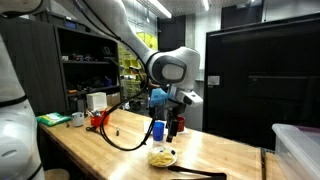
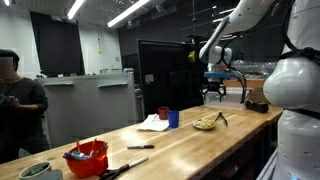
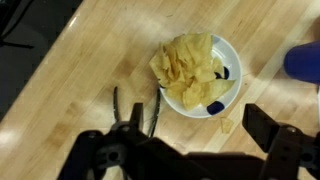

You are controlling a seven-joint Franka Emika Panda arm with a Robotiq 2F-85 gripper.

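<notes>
My gripper is open, with nothing between its fingers. It hangs pointing down above the table, over the area of a white plate (image 3: 236,66) of yellow chips (image 3: 187,65). In the wrist view the plate sits ahead of the two fingers, a little right of centre. The same chips (image 1: 160,158) show below the gripper in exterior view 1. A blue cup (image 3: 302,62) stands to the right of the plate in the wrist view. Dark tongs (image 3: 155,115) lie on the table by the plate, partly hidden by the gripper.
A black utensil (image 1: 198,174) lies right of the plate. A red cup (image 2: 163,113) and white cloth (image 2: 153,123) are farther back. A red container (image 2: 86,158) with tools stands at the table's other end, near a knife (image 2: 128,163). A person (image 2: 20,105) stands beyond it.
</notes>
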